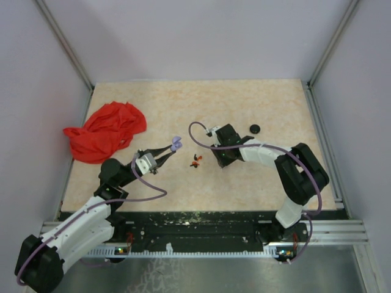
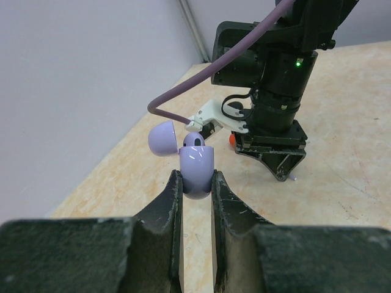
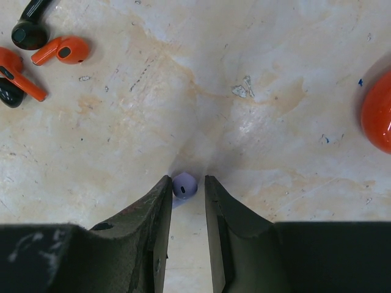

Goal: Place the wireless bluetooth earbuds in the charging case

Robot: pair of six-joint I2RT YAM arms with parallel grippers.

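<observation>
The lavender charging case (image 2: 197,171) is held upright in my left gripper, its lid (image 2: 162,139) open; in the top view the case (image 1: 176,144) is above the table's left-centre. A lavender earbud (image 3: 184,187) lies on the table between the fingertips of my right gripper, which are closed in around it; its stem points down-left. Orange earbuds (image 3: 71,50) and dark earbuds (image 3: 29,33) lie loose to the upper left in the right wrist view.
A red cloth (image 1: 104,131) lies at the table's left. A red rounded object (image 3: 379,113) is at the right wrist view's edge, and a black round item (image 1: 255,129) sits at the back right. The front middle is clear.
</observation>
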